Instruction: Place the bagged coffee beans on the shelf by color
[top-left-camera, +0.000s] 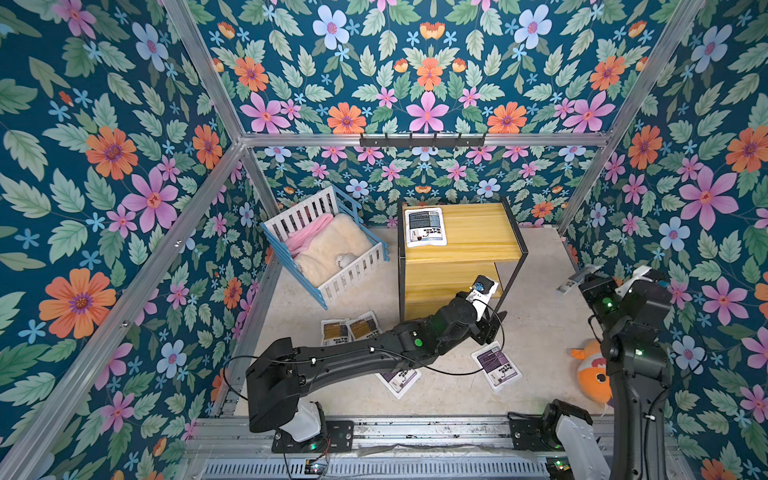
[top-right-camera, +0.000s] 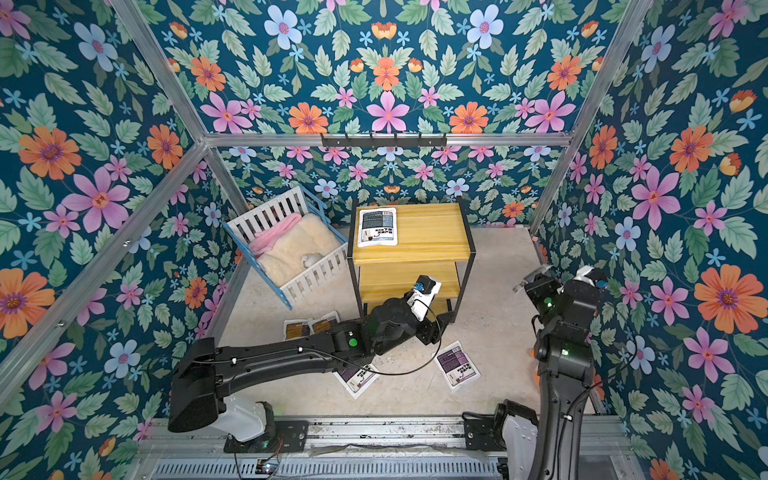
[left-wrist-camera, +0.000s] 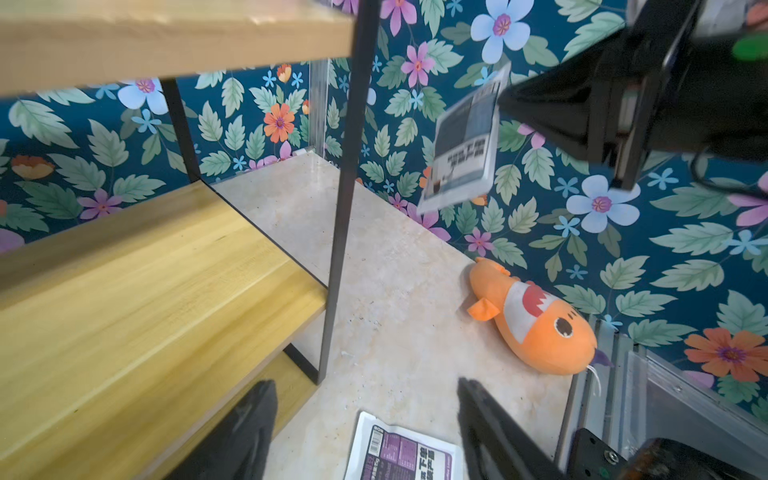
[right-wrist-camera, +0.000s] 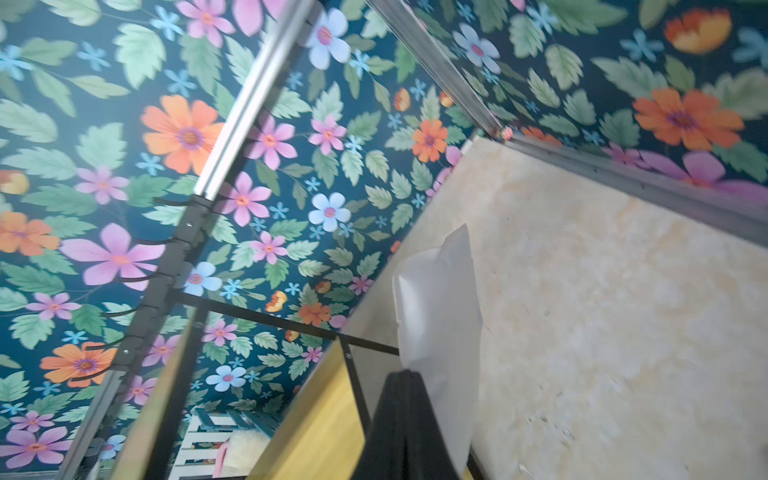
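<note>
My right gripper (top-left-camera: 593, 280) is shut on a dark-labelled coffee bag, raised to the right of the wooden shelf; the right wrist view shows its pale back (right-wrist-camera: 440, 328). My left gripper is open, empty, in front of the middle board (left-wrist-camera: 160, 304). A dark-labelled bag (top-left-camera: 424, 226) lies on the top board (top-left-camera: 480, 228). Purple bags (top-left-camera: 496, 365) lie on the floor in front, and two brown-labelled bags (top-right-camera: 324, 321) lie at the front left, partly behind my left arm.
A crib (top-left-camera: 320, 248) with a plush toy and pink cloth stands left of the shelf. An orange plush fish (left-wrist-camera: 544, 328) lies at the right wall. The floor (top-right-camera: 504, 264) right of the shelf is clear.
</note>
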